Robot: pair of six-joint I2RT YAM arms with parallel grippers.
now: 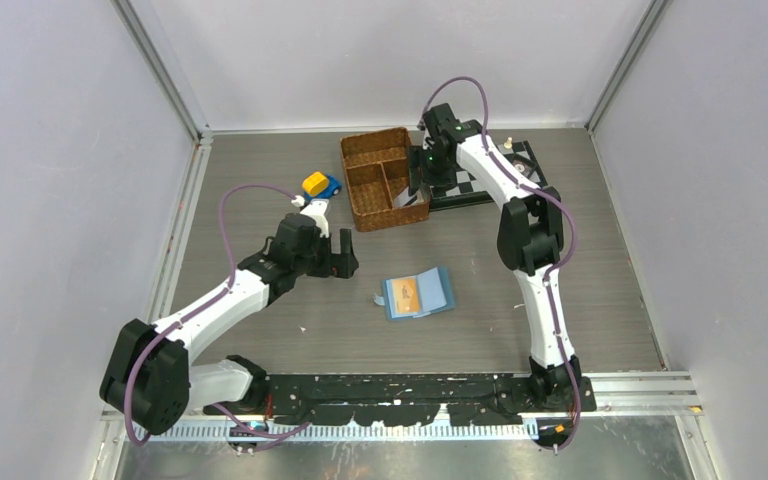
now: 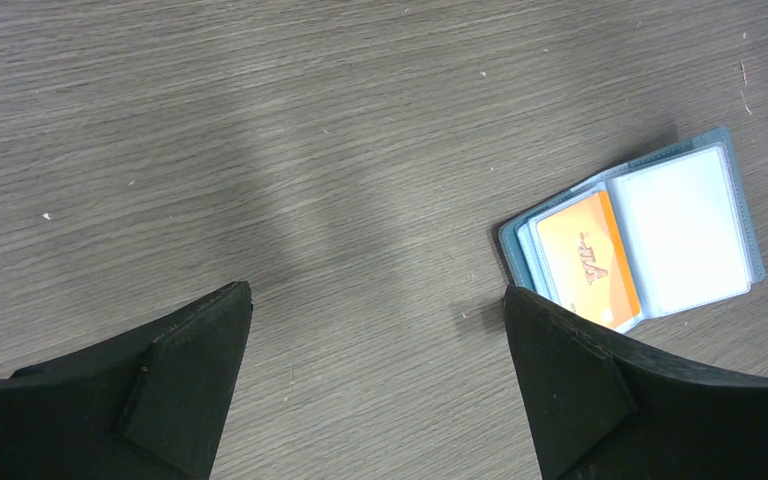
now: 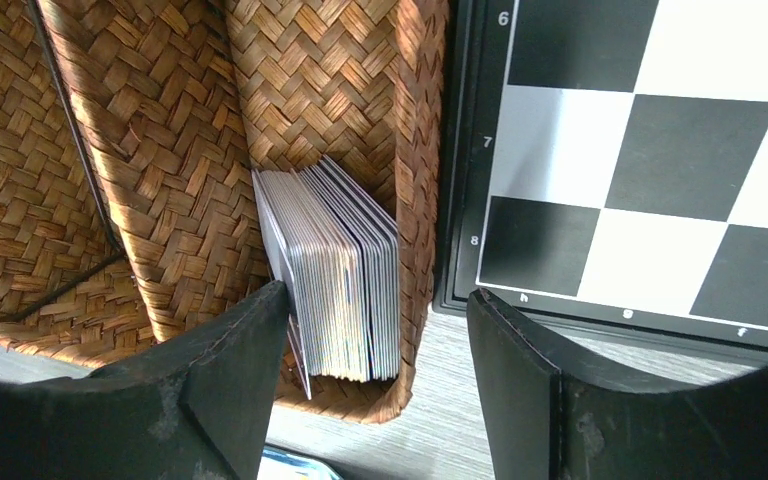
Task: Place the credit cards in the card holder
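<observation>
A thick row of cards [image 3: 332,270] stands on edge in the right-hand compartment of the woven basket [image 3: 417,180]. Over that compartment's right wall is my right gripper, its fingers spread apart. In the right wrist view its left fingertip overlaps the lower left of the row; whether they touch I cannot tell. The blue card holder [image 1: 445,285] lies spread out on the table, an orange card [image 2: 588,258] on its left half and a white surface on its right. Left of the holder, my left gripper hangs open and empty above bare table.
A chessboard [image 3: 554,140] lies against the basket's right side, beneath the right gripper. Left of the basket stands a blue and yellow toy [image 1: 320,186]. Table around the card holder is clear.
</observation>
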